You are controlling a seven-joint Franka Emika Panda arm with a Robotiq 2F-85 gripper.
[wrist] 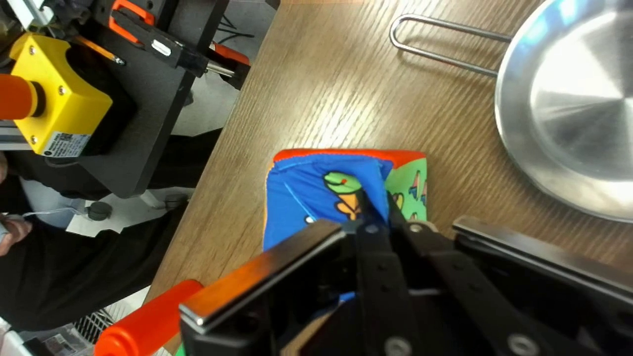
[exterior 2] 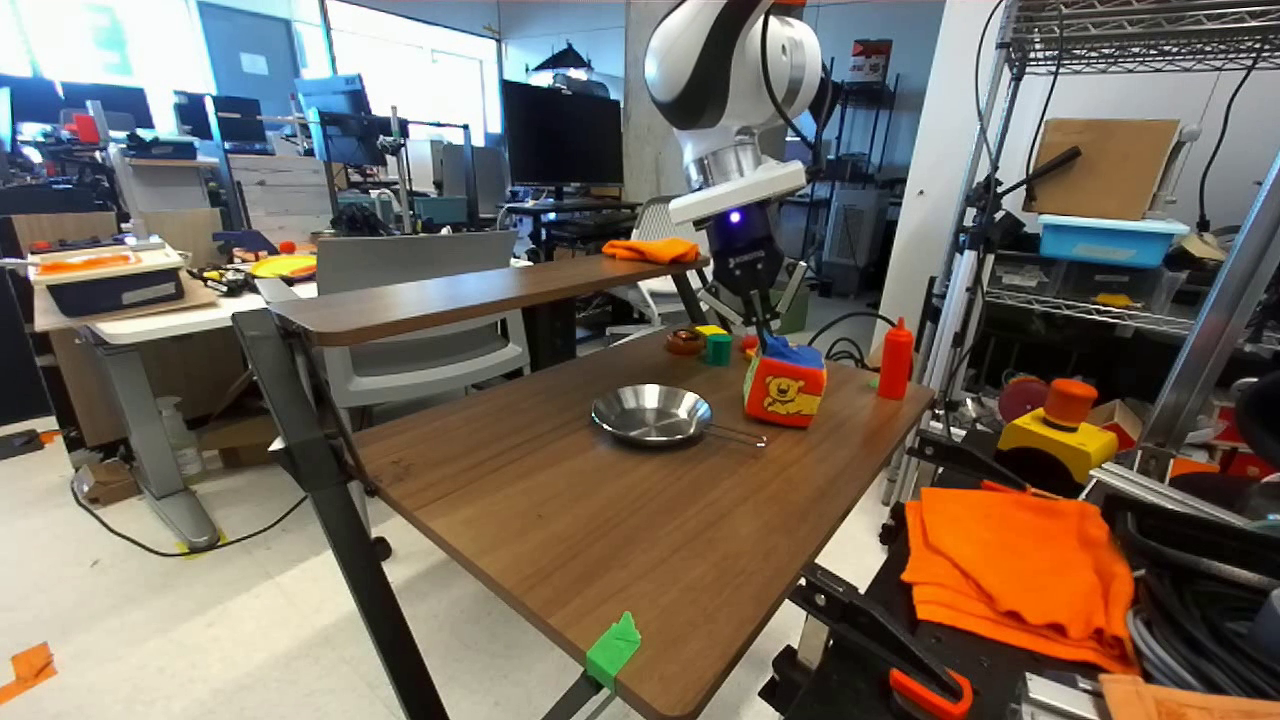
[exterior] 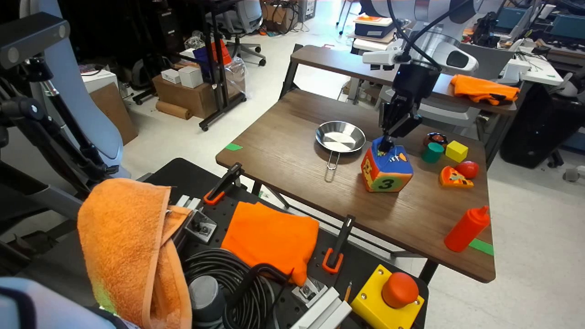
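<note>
A soft cloth cube (exterior: 386, 174) rests on the brown table, its blue top up and a green face with a 3 toward exterior view 1. My gripper (exterior: 386, 145) points down onto that top. In the wrist view the fingers (wrist: 371, 216) are closed together, with a raised fold of the blue cloth (wrist: 375, 178) at their tips. The blue top also peaks up under the gripper in exterior view 2. My gripper's body hides the near part of the cube in the wrist view.
A steel pan (exterior: 340, 137) sits beside the cube, handle toward the front edge. Behind and right are a green cylinder (exterior: 433, 152), a yellow block (exterior: 456, 151), a red ball (exterior: 467, 169) and a pizza slice (exterior: 455, 177). A red bottle (exterior: 467, 229) stands near the right corner.
</note>
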